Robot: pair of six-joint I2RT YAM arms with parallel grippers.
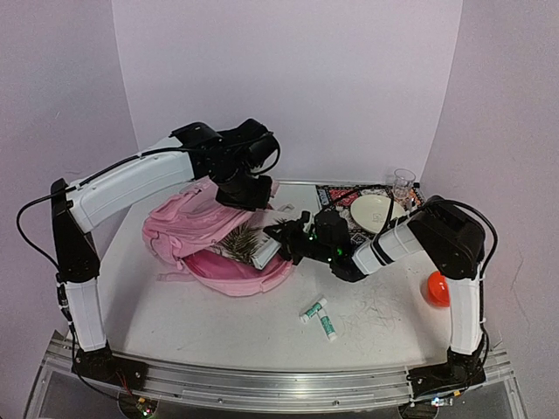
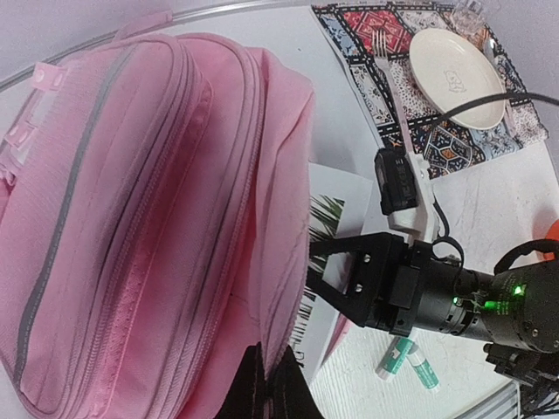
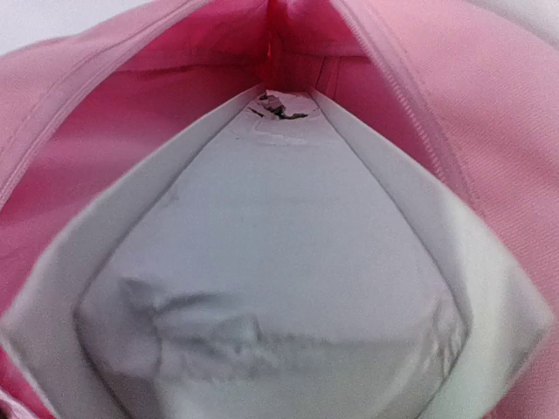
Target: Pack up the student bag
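Note:
The pink bag [image 1: 188, 223] lies on the left of the table, its mouth facing right. My left gripper is shut on the edge of its opening and holds that fabric up. A white book [image 1: 265, 253] with a palm-leaf cover is mostly inside the bag, only its outer end sticking out. At this end my right gripper [image 1: 281, 233] is shut on the book, as the left wrist view shows too. In the right wrist view the book's pale edge [image 3: 279, 236] points into the pink interior; the fingers do not show there.
Two glue sticks [image 1: 320, 319] lie on the table in front of the bag. At the back right a plate [image 1: 377, 213] and cutlery rest on a patterned mat, with a glass [image 1: 403, 182] nearby. An orange bowl [image 1: 438, 289] sits at the right. The front left is otherwise clear.

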